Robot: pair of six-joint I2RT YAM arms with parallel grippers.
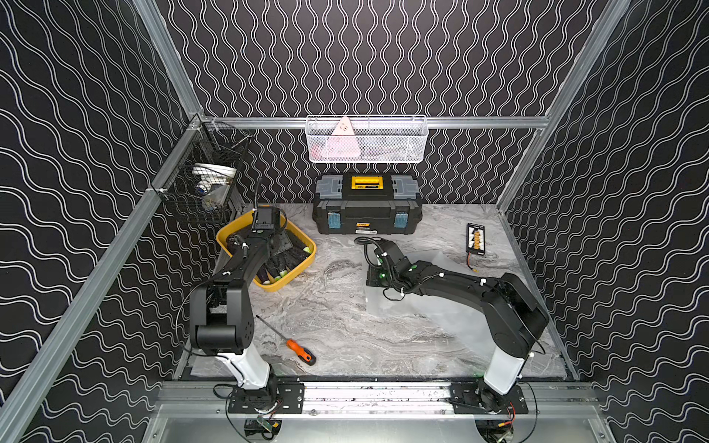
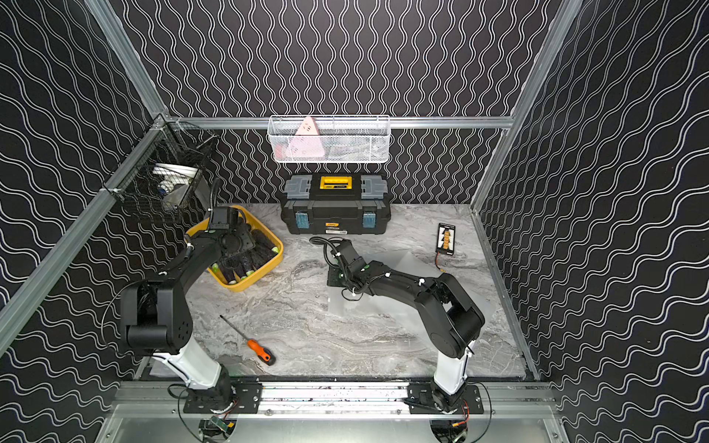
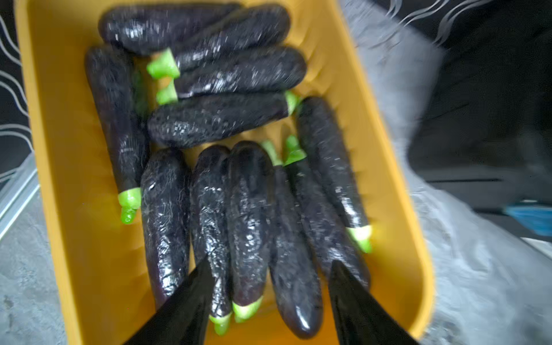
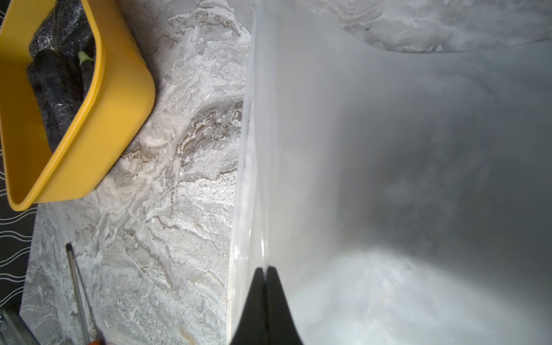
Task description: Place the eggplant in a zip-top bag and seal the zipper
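Several dark eggplants [image 3: 247, 224] with green stems lie in a yellow tub [image 3: 391, 201] [image 1: 302, 269] at the left of the table. My left gripper hangs over the tub, open, its fingers empty. My right gripper is shut at the edge strip of the frosted zip bag [image 4: 402, 172], which lies flat on the table; whether that edge is pinched between the fingertips is unclear.
A black toolbox [image 1: 367, 217] stands at the back. An orange-handled screwdriver [image 1: 299, 350] lies at the front left, a small board with yellow connectors [image 1: 475, 238] at the back right. The middle front is clear.
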